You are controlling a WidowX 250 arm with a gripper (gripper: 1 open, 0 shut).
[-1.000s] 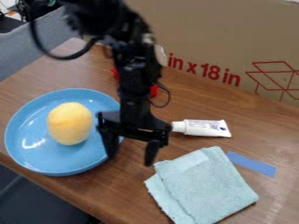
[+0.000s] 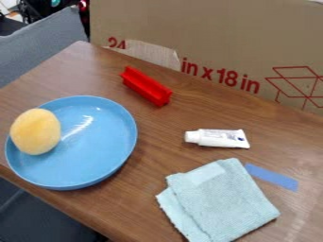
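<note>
A pale yellow round object (image 2: 36,131) rests on the left side of a blue plate (image 2: 98,151) at the table's left. A red elongated block (image 2: 145,86) lies behind the plate. A white tube (image 2: 217,138) lies right of the plate, and a folded light-blue cloth (image 2: 217,201) is at the front right. My gripper is out of view; at most a small dark piece of the arm may show at the top left edge.
A strip of blue tape (image 2: 271,177) is stuck on the wooden table (image 2: 151,132) beside the cloth. A large cardboard box (image 2: 214,43) stands along the back. The table's centre is clear.
My gripper has moved up and away from over the plate and out of view. The yellow object now sits further left on the plate than a second ago.
</note>
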